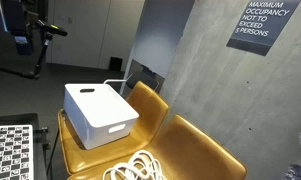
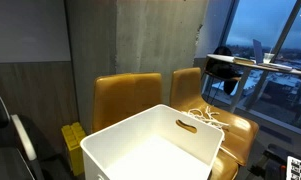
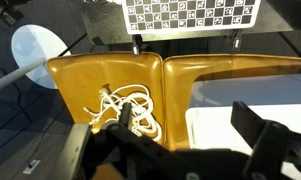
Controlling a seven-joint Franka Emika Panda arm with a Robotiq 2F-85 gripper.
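Observation:
A white bin (image 1: 100, 113) with handle slots stands on a tan chair. Exterior view 2 shows the bin (image 2: 155, 145) open at the top, with its near part cut off by the frame. A loosely coiled white rope (image 1: 138, 167) lies on the neighbouring chair seat, and the rope (image 3: 129, 108) is also visible from above in the wrist view. My gripper is open, its dark fingers wide apart at the bottom of that view, well above the chairs. Nothing is held between them. The rope lies toward the left finger, the bin (image 3: 215, 126) toward the right.
A black-and-white checkered board (image 1: 10, 152) lies at the near left, in front of the chairs. Chair backs (image 1: 205, 150) rise along the concrete wall. A yellow object (image 2: 73, 145) stands on the floor, and a white table (image 2: 255, 62) is at the far right.

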